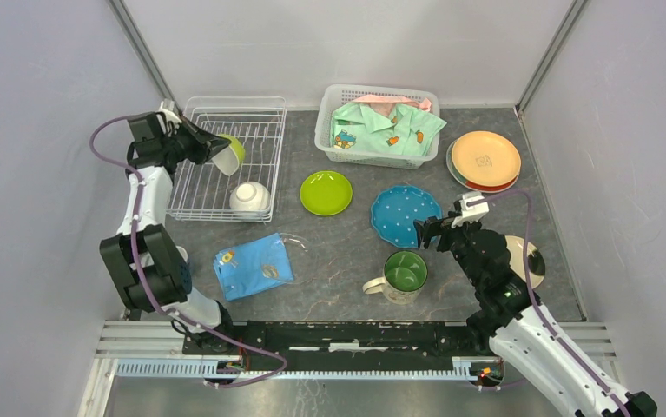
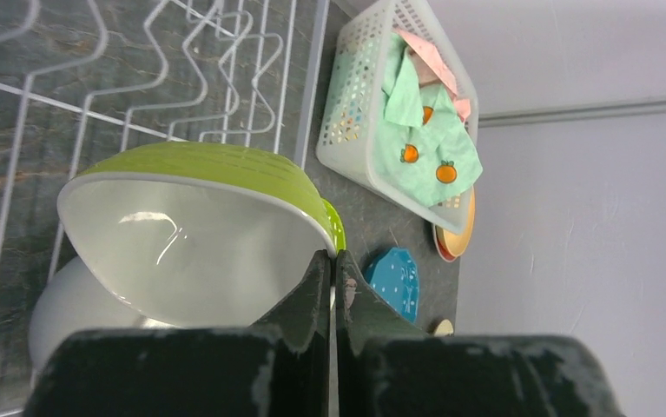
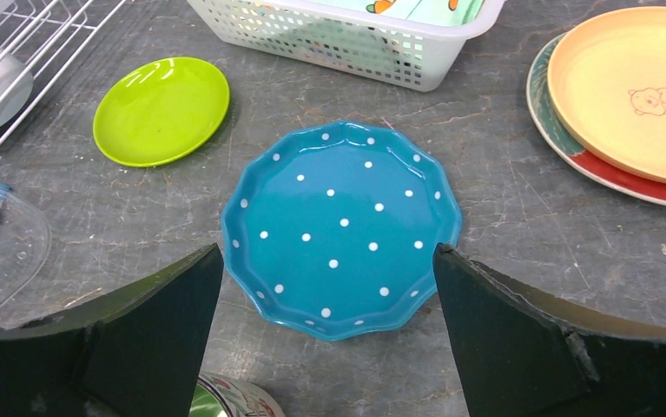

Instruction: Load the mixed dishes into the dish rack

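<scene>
My left gripper [image 1: 223, 142] is shut on the rim of a green-and-white bowl [image 2: 181, 234], held tilted above the white wire dish rack [image 1: 260, 102]. A white bowl [image 1: 249, 196] sits at the rack's front right. A green plate [image 1: 326, 193], a dotted blue plate [image 1: 405, 210] and a green-lined mug [image 1: 404, 276] lie on the counter. Stacked plates [image 1: 485, 158] stand at the right, topped by a pale orange one. My right gripper is open and empty over the near part of the blue plate.
A basket [image 1: 372, 156] with green and pink cloths stands at the back. A blue bag [image 1: 251, 265] lies before the rack. A cream plate [image 1: 516, 252] is partly behind the right arm. Walls border both sides.
</scene>
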